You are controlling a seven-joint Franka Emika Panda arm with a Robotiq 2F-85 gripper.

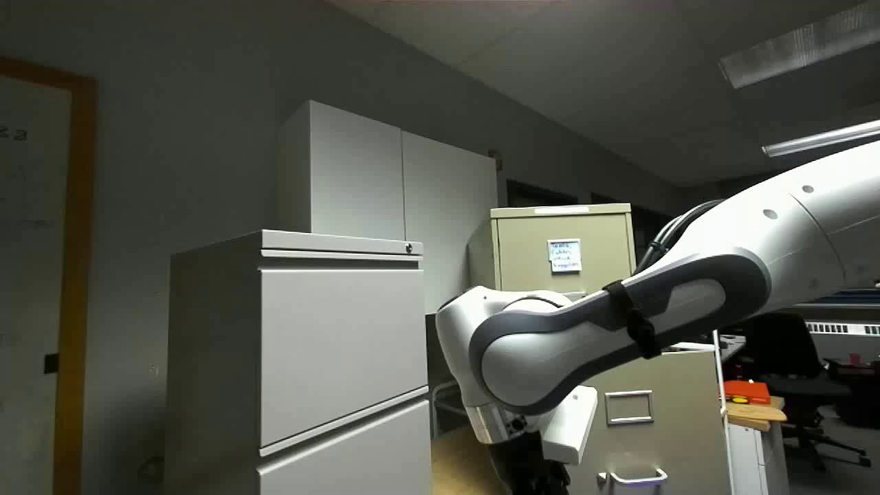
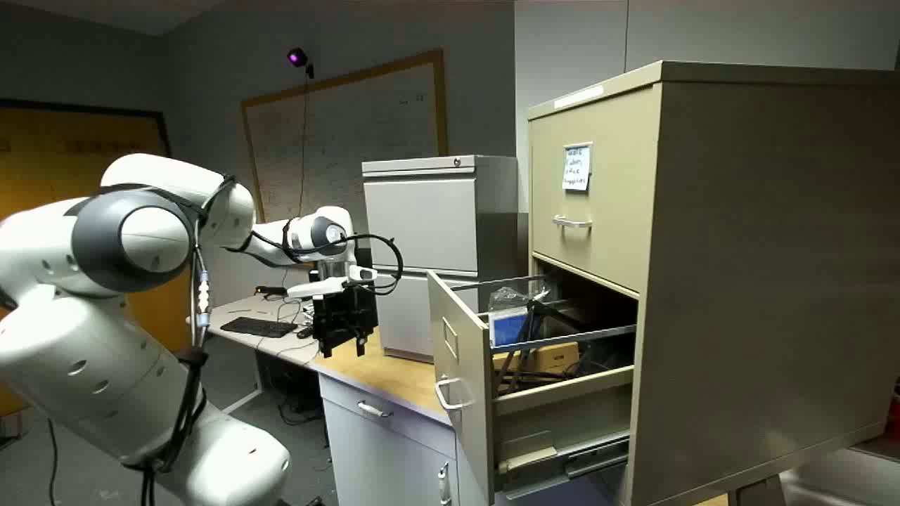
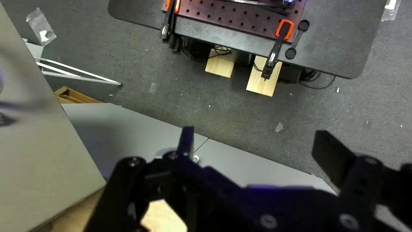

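My gripper hangs pointing down in front of the beige filing cabinet, to the left of its pulled-out drawer. Wide apart in the wrist view, the fingers of the gripper have only floor and pale cabinet fronts visible between them. The drawer's metal handle is a short distance from the gripper, not touching it. Inside the drawer lie a blue item, clear plastic, black stands and a wooden box. In exterior view 1 the fingertips are cut off by the lower edge.
A grey cabinet stands on the wooden countertop, behind the gripper. The closed upper drawer carries a paper label. A desk with a keyboard is farther back. Open floor shows beyond the counter in the wrist view.
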